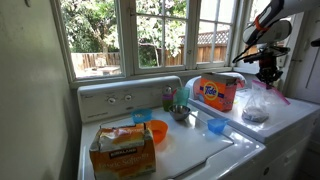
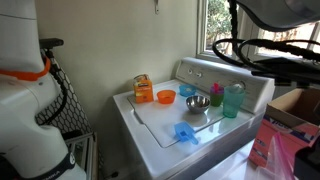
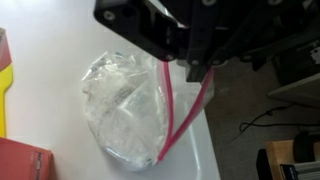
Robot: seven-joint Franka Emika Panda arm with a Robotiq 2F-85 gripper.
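Observation:
A clear plastic zip bag [image 3: 125,110] with pink closure strips lies on the white top at the right, with something whitish inside. My gripper [image 1: 268,84] is over the bag's right side, pointing down. In the wrist view the gripper is shut, and one pink-edged side of the bag runs up to its fingertips. The film there appears pinched, though the contact is small and dark. Exterior view 2 shows the bag's pink edge [image 2: 260,155] at the lower right; the fingertips cannot be made out there.
An orange detergent box [image 1: 215,91] stands left of the bag. Farther left are a metal bowl [image 1: 180,112], an orange bowl [image 1: 157,131], blue containers and a Kirkland box [image 1: 123,151]. Right of the bag, the top ends at an edge.

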